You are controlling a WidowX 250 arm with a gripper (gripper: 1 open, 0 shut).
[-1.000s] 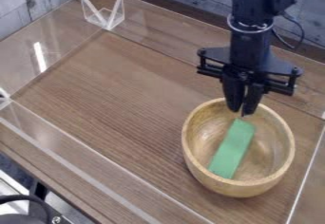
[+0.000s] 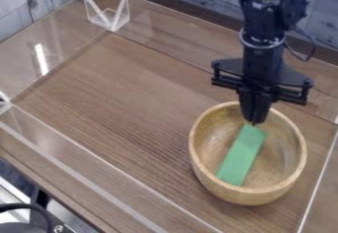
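A black robot arm comes down from the top right to my gripper (image 2: 258, 107), which hangs over the back part of a pale yellow bowl (image 2: 207, 170). In the bowl lies a long green object (image 2: 240, 159), tilted lengthwise from back to front, its far end just below the gripper. The fingertips are small and dark, and whether they are open or shut is unclear.
The wooden table (image 2: 106, 99) is largely bare to the left. A clear, V-shaped plastic piece (image 2: 109, 15) stands at the back left. A dark cable (image 2: 38, 214) runs at the lower left corner, beyond the table's edge.
The arm and gripper have shifted slightly over the last second, a little to the left at the top. The bowl and green object look unmoved.
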